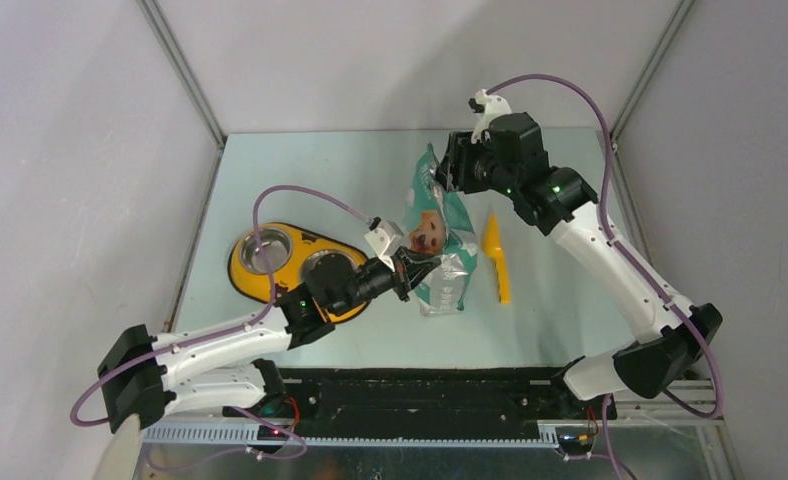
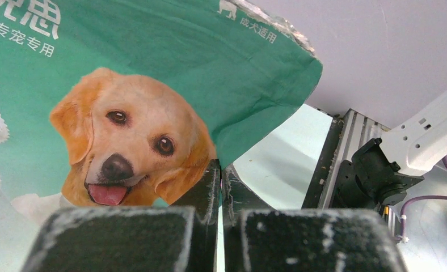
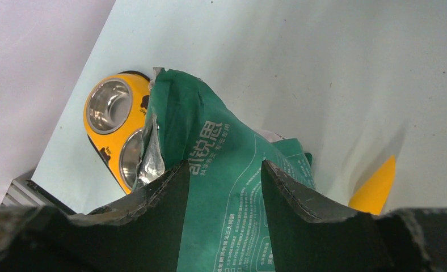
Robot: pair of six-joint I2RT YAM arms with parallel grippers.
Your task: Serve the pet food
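A green pet food bag (image 1: 454,222) with a dog's face stands upright near the middle of the table. My right gripper is part open at its top, the bag's green side showing between and beyond the parted fingers. On the front side, my left gripper is shut, its tips meeting at the bag's edge; whether any film is pinched there I cannot tell. A yellow tray (image 1: 290,267) with two steel bowls lies to the left, partly behind the left arm. Its visible bowl (image 3: 109,106) looks empty.
Right of the bag lies a yellow scoop (image 1: 497,262), flat on the table. Bare table (image 1: 560,300) extends beyond it to the right. The left arm crosses the front of the tray. A wall closes off the back.
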